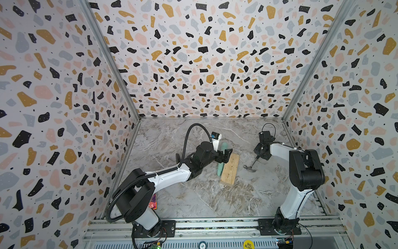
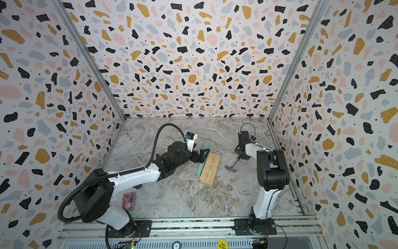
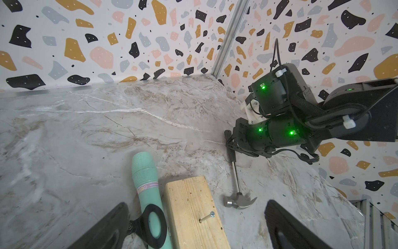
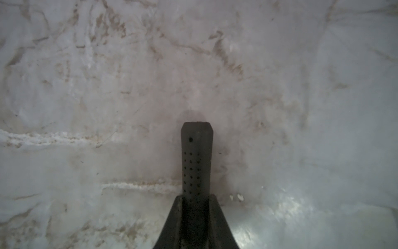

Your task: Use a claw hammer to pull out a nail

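Note:
The claw hammer (image 3: 240, 201) lies on the table, its steel head towards the plank. Its black perforated handle (image 4: 197, 161) runs between the fingers of my right gripper, which press against both sides with no gap showing. A steel nail (image 3: 207, 216) sticks out at a slant from the light wooden plank (image 3: 191, 195). Above the plank's left edge, my left gripper (image 1: 228, 155) stands open with nothing between its fingers; in the left wrist view its blurred fingertips (image 3: 120, 213) frame the plank and nail.
A mint-green cylinder (image 3: 144, 174) with a patterned band lies close along the plank's left side, a black loop (image 3: 155, 226) over it. A colourful card or box (image 2: 128, 200) sits near the front left. Bare table separates plank and hammer.

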